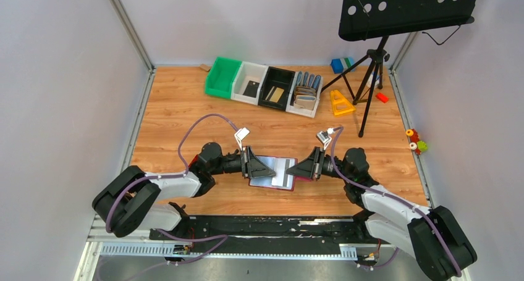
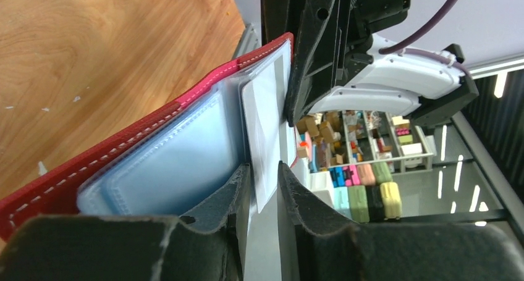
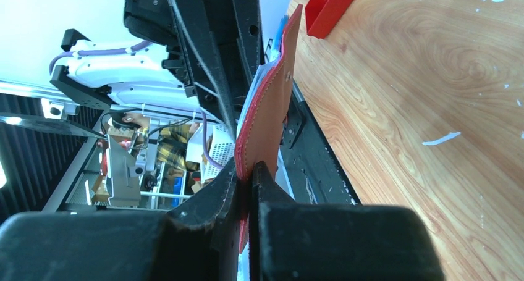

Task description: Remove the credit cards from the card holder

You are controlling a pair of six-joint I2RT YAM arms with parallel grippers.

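The red leather card holder (image 1: pixel 291 186) lies open-face up between both grippers in the top view, with translucent sleeves and white cards (image 2: pixel 266 126) inside. My right gripper is shut on the holder's edge, its red-brown leather rising between the fingers. My left gripper has its fingertips at the lower end of a white card in its sleeve, part open; whether it touches the card is hard to tell.
A row of bins (image 1: pixel 252 65) stands at the back. A yellow triangular object (image 1: pixel 343 111) and a music stand (image 1: pixel 408 12) occupy the back right. The tabletop left of centre has a red box on it.
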